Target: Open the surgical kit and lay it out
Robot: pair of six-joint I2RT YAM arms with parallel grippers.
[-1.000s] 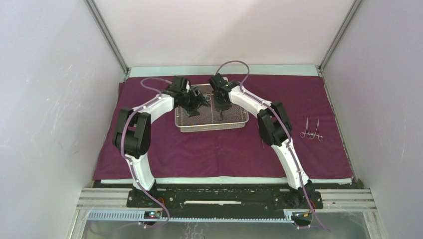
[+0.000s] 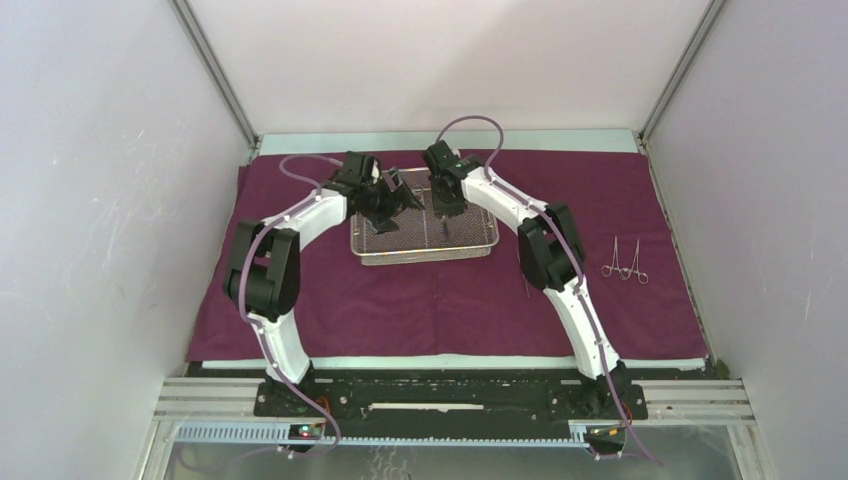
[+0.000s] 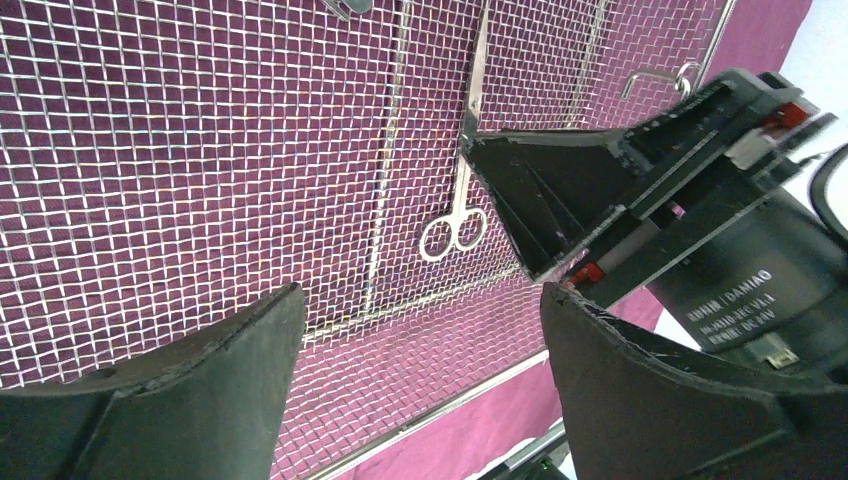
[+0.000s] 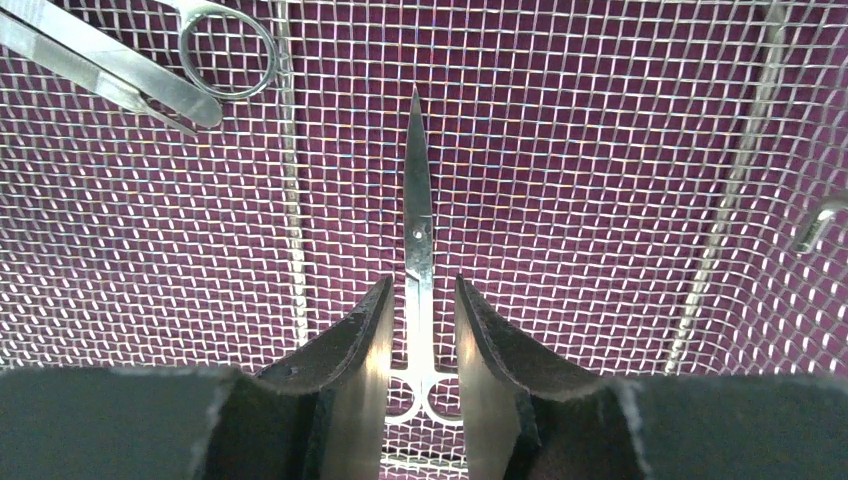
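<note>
A mesh tray stands on the maroon cloth at the back middle. Inside it lies a pair of scissors, point away from my right gripper. That gripper is open just above them, its fingertips on either side of the lower shanks and apart from them. The scissors also show in the left wrist view, partly covered by the right gripper's finger. My left gripper is over the tray's left part, its fingers apart and only bare mesh between them. At the top edge there, a metal tool end peeks in.
Another ringed instrument and tweezers-like blades lie in the tray left of the scissors. Two clamps rest on the right of the cloth. A thin instrument lies beside the right arm. The cloth's front middle is clear.
My right gripper has shifted slightly to the right over the tray during the last second. The left arm's fingers have moved up a little.
</note>
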